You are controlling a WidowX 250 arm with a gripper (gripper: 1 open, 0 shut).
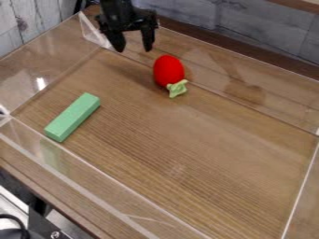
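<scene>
My dark gripper [130, 41] is at the top centre, near the back of the wooden table, above and left of a red egg-shaped object [169, 68]. A small light-green piece [177, 89] lies against the lower right of the red object. A long green block [73, 117] lies at the front left. The gripper's fingers are open.
The wooden table [206, 159] is bare across its centre and right. A wooden wall edges the back right, and dark cables lie off the table at the bottom left corner.
</scene>
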